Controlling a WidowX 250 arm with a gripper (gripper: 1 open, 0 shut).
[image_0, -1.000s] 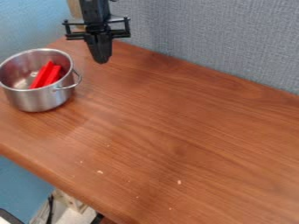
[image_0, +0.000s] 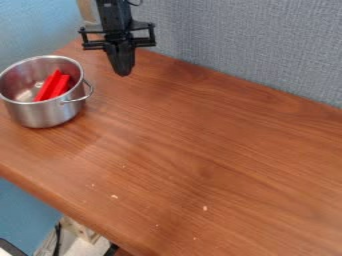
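Observation:
My black gripper (image_0: 122, 58) hangs at the top centre-left, above the back of the wooden table and behind and to the right of a steel pot (image_0: 43, 114). Its fingers point down; whether they are open or shut is not clear from this view. The pot stands upright at the table's left edge, with a red object (image_0: 54, 85) lying inside it, tilted against the interior.
The wooden table (image_0: 214, 160) is clear across its middle and right, apart from small pale specks near the front. A grey padded wall (image_0: 254, 50) runs along the back. The table's left edge drops away just beside and in front of the pot.
The gripper has shifted slightly right and down. The pot and the red object in it look unchanged.

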